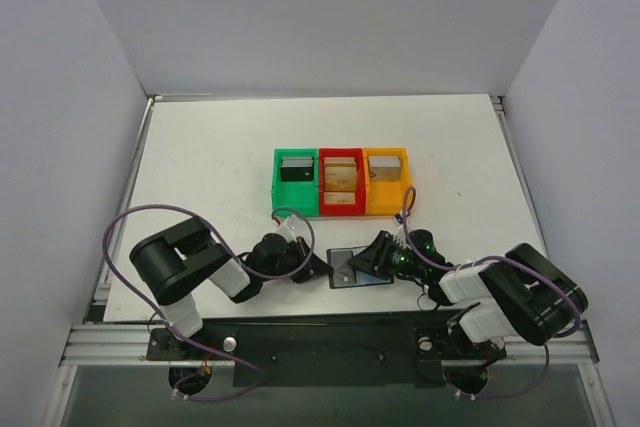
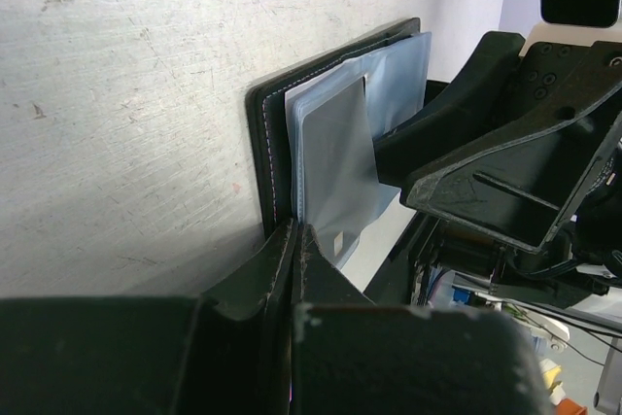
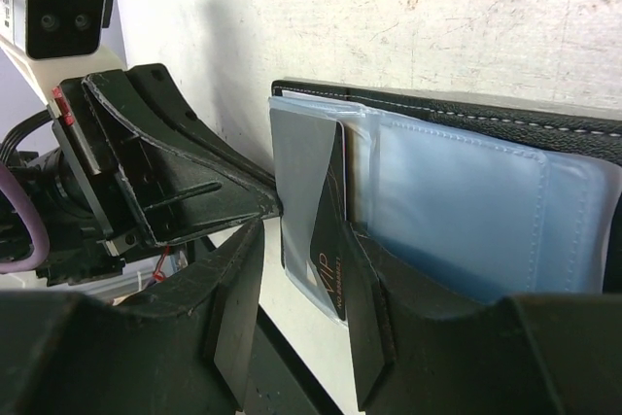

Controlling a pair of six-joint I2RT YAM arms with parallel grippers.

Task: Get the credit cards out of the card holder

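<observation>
The card holder (image 1: 343,280), black-edged with clear bluish sleeves, lies open at the table's front. My left gripper is shut on its near edge in the left wrist view. A grey and black card (image 3: 330,230) lettered "VIP" shows in the sleeve at that end. Over this card stands my right gripper, open, one fingertip at each side of the card's dark part. Whether the fingertips touch the card or sleeve I cannot tell. In the top view the right gripper (image 1: 362,259) hides part of the holder.
Behind the holder stand a green box (image 1: 296,197), a red box (image 1: 342,210) and a yellow box (image 1: 385,201), each with cards inside. The white table (image 1: 220,137) is clear to either side and behind them. Its front edge runs close below the holder.
</observation>
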